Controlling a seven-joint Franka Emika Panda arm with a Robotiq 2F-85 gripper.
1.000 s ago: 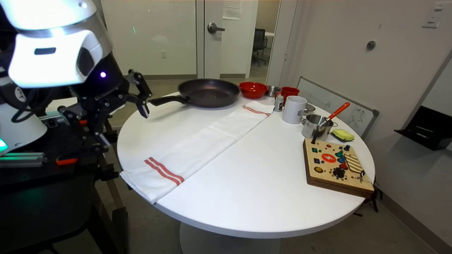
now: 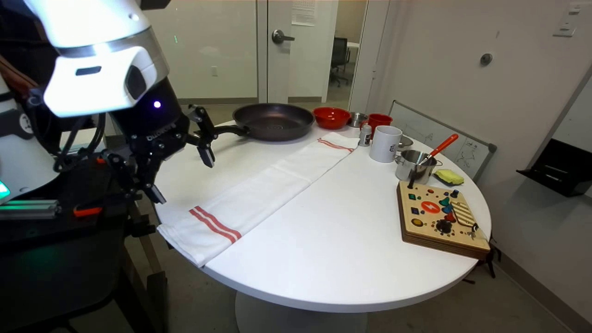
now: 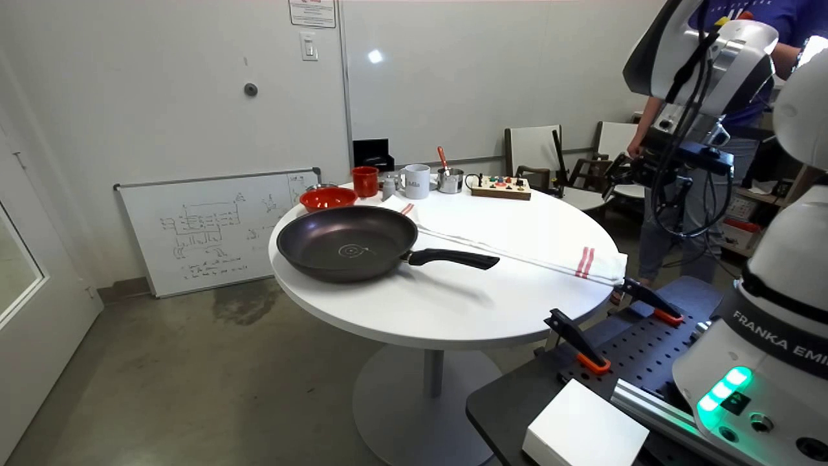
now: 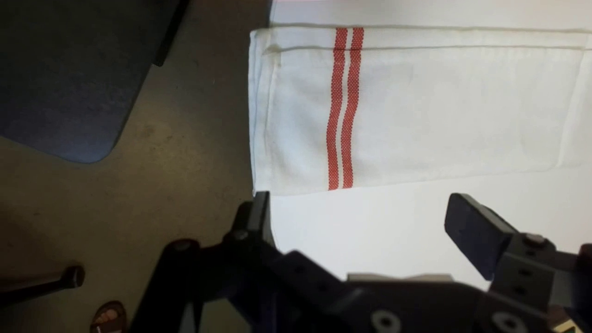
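Observation:
A white towel (image 2: 272,191) with red stripes lies folded in a long strip across the round table. In the wrist view the striped near end of the towel (image 4: 444,111) reaches the table's edge, just beyond the fingers. My gripper (image 2: 181,178) is open, raised above the table's edge on the arm's side, with nothing between its fingers. Wide apart in the wrist view stand the fingertips of the gripper, bare table showing between them. The second exterior view has the towel (image 3: 535,260) running toward the arm; cables there partly cover the gripper.
A dark frying pan (image 3: 345,241) sits on the table, its handle pointing toward the arm's side. Along the far side stand a red bowl (image 2: 331,117), a white mug (image 2: 385,144), a steel pot (image 2: 417,166) and a wooden button board (image 2: 441,216). The table's front middle (image 2: 333,244) is bare.
My gripper has moved right and somewhat lower in the first exterior view, closer over the towel's near end. It stays open. The towel and the other objects have not moved.

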